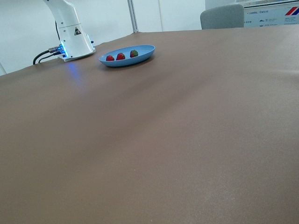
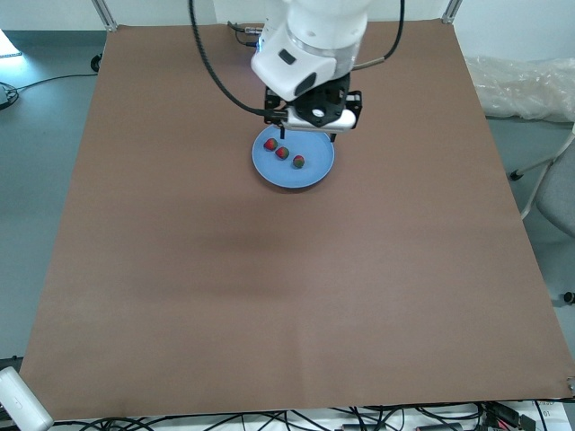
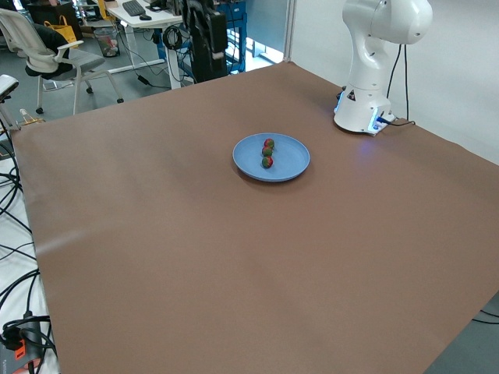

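Note:
A round blue plate [image 2: 293,171] [image 1: 117,64] [image 3: 270,173] rests on the brown table, holding three red-and-green strawberries [image 2: 282,153] [image 1: 120,57] [image 3: 267,162] in a row. In the camera left view my gripper [image 2: 308,123] hangs at the far side of the plate, partly overlapping it in that view; its fingertips are too hidden to show whether it is open or shut. In the camera right view part of the dark gripper is at the top edge, above the table's far end.
The brown table [image 2: 296,296] is clear apart from the plate and the robot's base [image 3: 359,109]. A grey chair [image 2: 561,189] stands beside it, and cables [image 2: 377,417] run along the near edge.

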